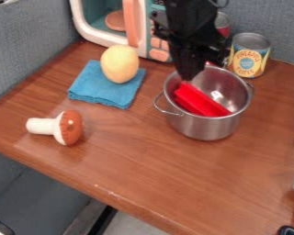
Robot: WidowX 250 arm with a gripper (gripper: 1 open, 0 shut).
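A steel pot [204,126] with handles stands on the right half of the wooden table, and a red elongated object [200,99] lies inside it. The black gripper [190,66] hangs above the back of the pot, clear of the red object; its fingertips are dark and hard to make out, so its opening cannot be told.
A yellow potato-like toy [118,63] sits on a blue cloth [103,89]. A toy mushroom [58,127] lies front left. A can [246,57] and a toy microwave [93,20] stand behind. The table's front [175,193] is otherwise clear.
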